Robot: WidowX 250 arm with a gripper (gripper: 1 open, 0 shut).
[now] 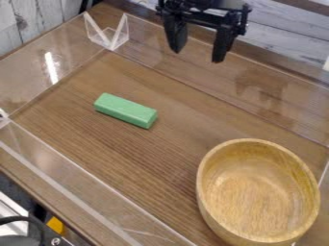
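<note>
A green rectangular block (126, 110) lies on the wooden table left of centre. A large round tan bowl (257, 191) sits at the lower right. The black gripper (203, 40) hangs at the top centre, well above and behind the block and the bowl in the view, its two dark fingers apart with nothing seen between them.
A clear V-shaped piece (108, 29) stands at the back left. The middle and back right of the wooden table (174, 163) are clear. A dark curved object lies at the bottom left corner, beyond the table's edge.
</note>
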